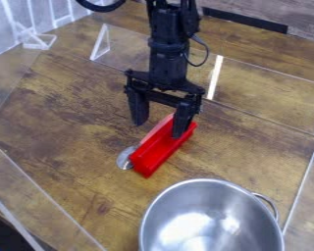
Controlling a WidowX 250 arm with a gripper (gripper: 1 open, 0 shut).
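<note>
My black gripper (161, 116) hangs over the upper end of a red object (160, 147), its two dark fingers spread apart, the right one above the red object and the left one just off its left side. The red object is long and lies diagonally on the wooden table (55, 137), with a small silver round piece (126, 159) at its lower left end. Whether either finger touches the red object I cannot tell. Nothing shows held between the fingers.
A large silver bowl (210, 221) stands at the bottom right. Clear plastic barriers edge the table at the left and right. The table left of the red object is clear.
</note>
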